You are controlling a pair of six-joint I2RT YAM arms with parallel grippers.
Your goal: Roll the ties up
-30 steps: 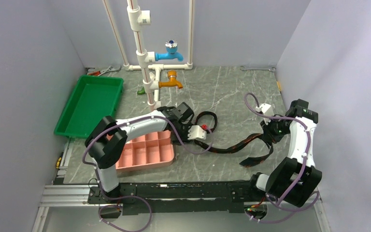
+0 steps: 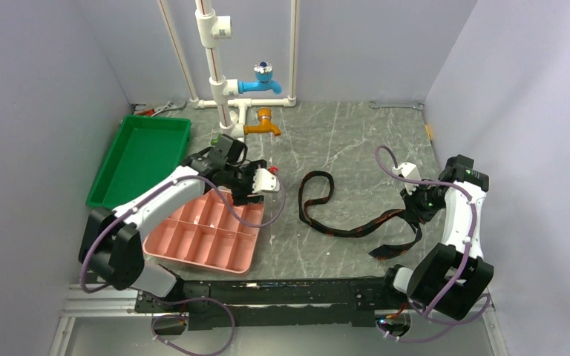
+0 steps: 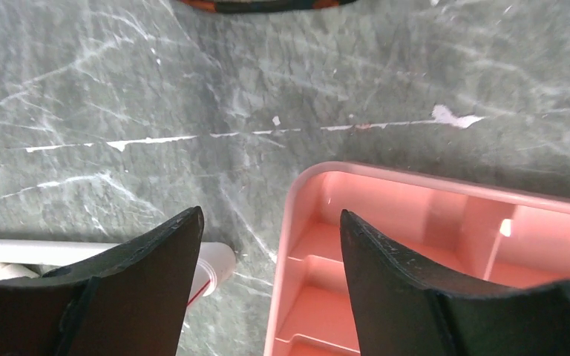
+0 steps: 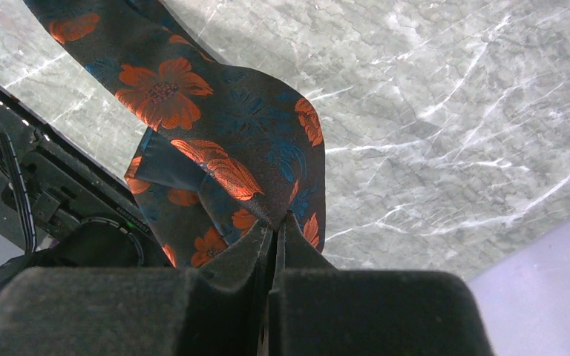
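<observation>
A dark tie with orange and blue flowers (image 2: 360, 230) lies in a loose S on the marble counter, its wide end folded over at the right. My right gripper is shut on a pinch of that folded fabric. My left gripper stands open over the corner of the pink divided tray (image 2: 219, 245), with nothing between its fingertips. Only an edge of the tie shows at the top of the left wrist view.
A green bin (image 2: 130, 159) sits at the back left. White pipes with blue (image 2: 260, 87) and orange (image 2: 263, 127) taps stand at the back. The counter behind the tie is clear; walls border both sides.
My left arm has drawn back leftward from near the tie to over the pink tray. The tray's position has shifted somewhat. The right arm is nearly unchanged.
</observation>
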